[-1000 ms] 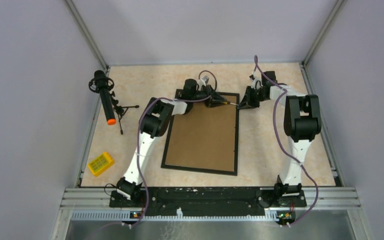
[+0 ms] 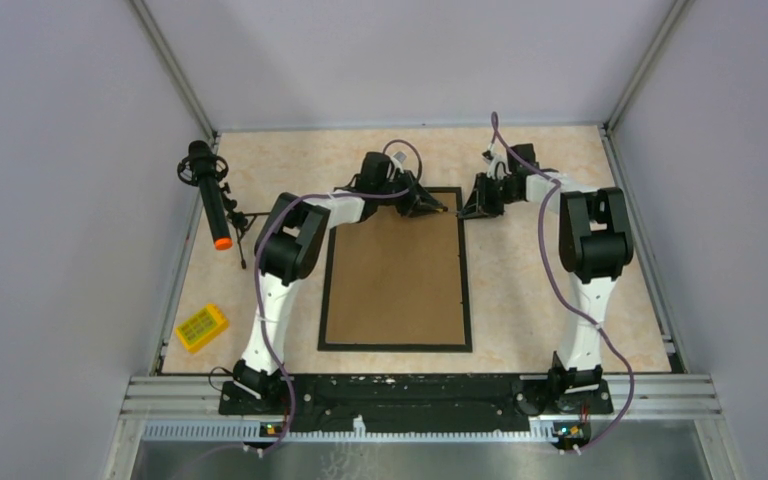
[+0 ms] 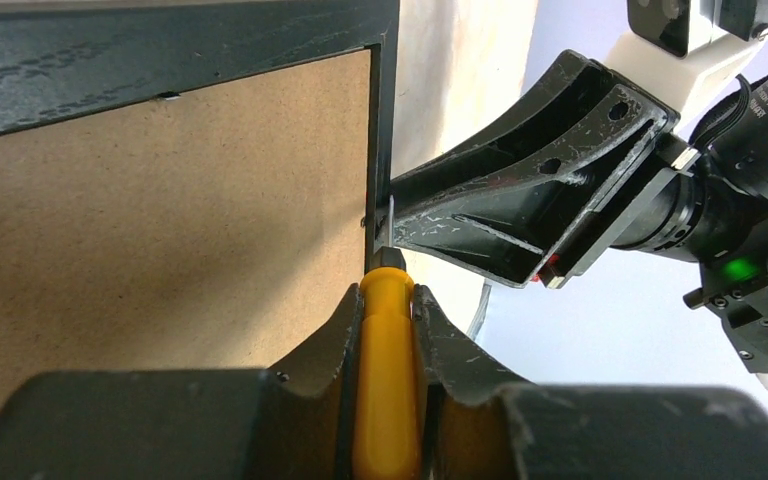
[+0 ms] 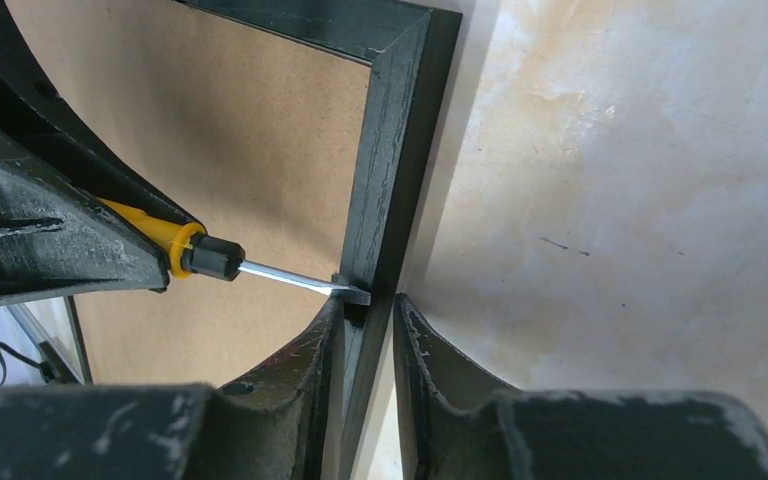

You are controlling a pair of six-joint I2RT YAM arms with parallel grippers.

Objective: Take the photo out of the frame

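Note:
A black picture frame (image 2: 465,290) lies back up on the table, its brown backing board (image 2: 394,280) inside. My left gripper (image 2: 428,206) is shut on a yellow-handled screwdriver, whose flat metal tip reaches the frame's inner edge near the upper right corner, as the right wrist view shows. My right gripper is at that same side bar, fingers part open, one on each side of the bar's inner edge near the screwdriver tip; whether it grips is unclear.
A yellow box (image 2: 201,326) lies at the table's front left. A black-and-orange cylinder on a stand (image 2: 210,200) is at the back left. Bare table lies right of the frame.
Both grippers have shifted left, and the frame has moved left with them and now lies straighter on the table.

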